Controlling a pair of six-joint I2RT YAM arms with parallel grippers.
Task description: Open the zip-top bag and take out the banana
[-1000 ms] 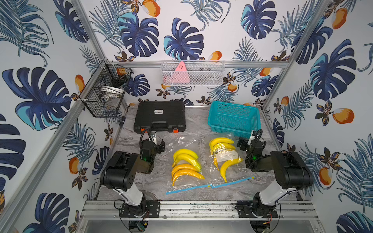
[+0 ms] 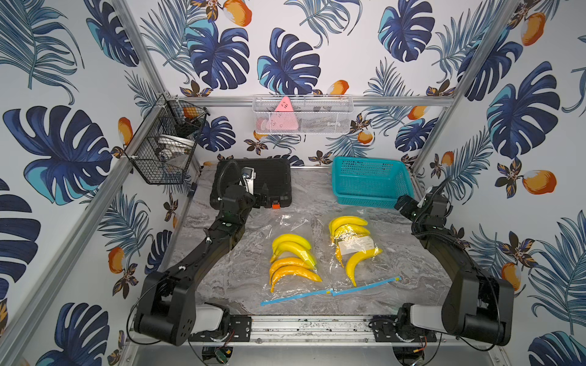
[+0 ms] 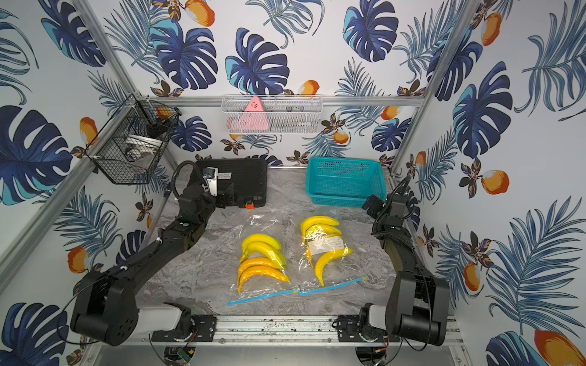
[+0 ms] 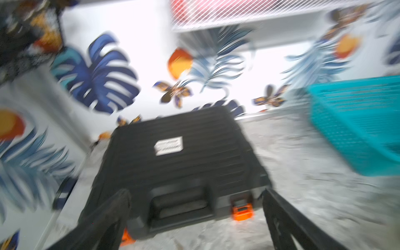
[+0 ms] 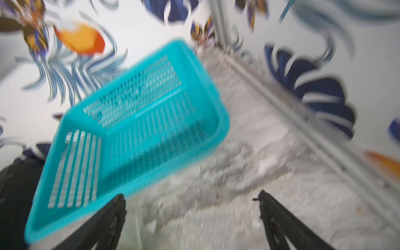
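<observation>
Two clear zip bags lie flat on the table, their blue zip strips toward the front edge. Several yellow and orange bananas (image 2: pixel 295 270) fill the left bag, whose strip (image 2: pixel 296 297) is closed along its length as far as shows. Inside the right bag are yellow bananas (image 2: pixel 361 262) and a white label (image 2: pixel 356 245); its strip (image 2: pixel 366 286) slants up to the right. Behind and left of the bags, my left gripper stands open and empty over the black case's front. My right gripper is open too, empty, beside the teal basket's front right corner.
The closed black case (image 4: pixel 187 137) takes up the back left. At the back right stands the empty teal basket (image 3: pixel 345 199). Wire baskets hang on the back wall (image 2: pixel 332 125) and left post (image 2: pixel 160 170). Bare table surrounds the bags.
Both arms have stretched toward the back, the right one also swinging right. The teal basket has shifted slightly right and back. The bags have stayed in place.
</observation>
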